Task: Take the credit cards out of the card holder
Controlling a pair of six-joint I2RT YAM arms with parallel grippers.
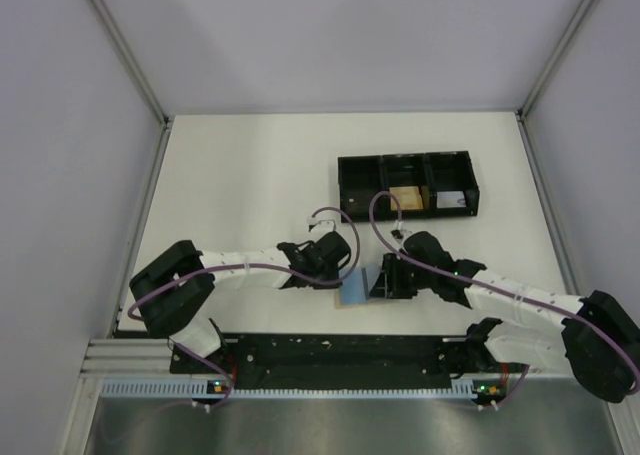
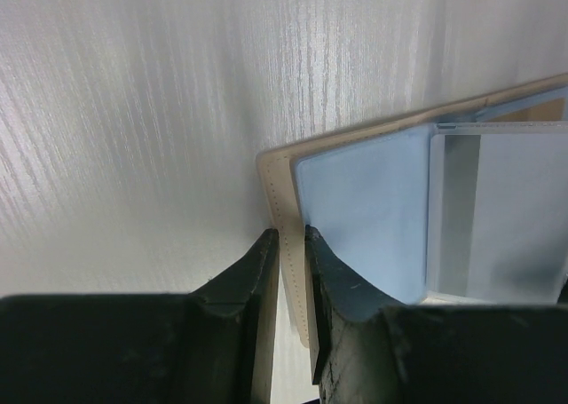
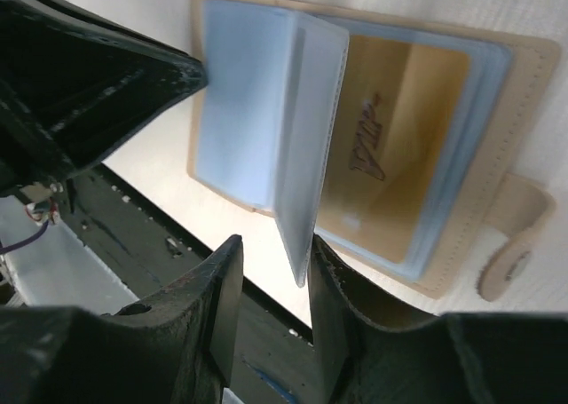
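Observation:
The card holder (image 1: 352,288) lies flat on the table between both arms, tan-edged with light blue inside. My left gripper is shut on its tan edge at one end. In the right wrist view a pale flap (image 3: 308,138) stands raised beside a tan pocket (image 3: 390,146) with blue layers. My right gripper is open at that flap, one fingertip at its lower end. Whether cards are inside I cannot tell.
A black box (image 1: 408,160) with three compartments and some contents stands behind, at the back right. The table's left part (image 1: 230,175) is clear; its dark front edge is just below the holder.

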